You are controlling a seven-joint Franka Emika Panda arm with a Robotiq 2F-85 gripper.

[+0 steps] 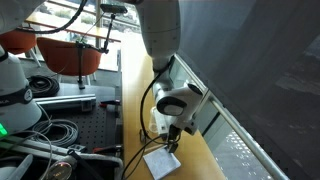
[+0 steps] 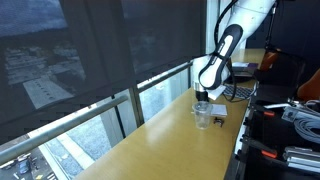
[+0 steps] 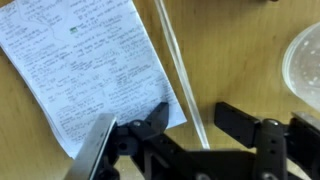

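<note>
A thin whitish stick [image 3: 178, 60], perhaps a straw, lies slantwise on the wooden table in the wrist view. Its near end runs between the dark fingers of my gripper, which is part open with a gap on both sides of the stick. Left of the stick is a white sheet of paper [image 3: 85, 65] covered in handwriting, its corner beside the left finger. A clear cup [image 3: 304, 65] stands to the right, cut off by the frame edge. In the second exterior view, the gripper [image 2: 204, 97] is low over the table behind the cup [image 2: 202, 118].
Small dark items [image 2: 218, 123] lie between cup and paper. A glass partition [image 1: 235, 120] runs along one side of the table. Cables [image 1: 60, 133] and a black base unit [image 1: 85, 115] are on the other side. Much of the table [image 2: 130, 145] is bare.
</note>
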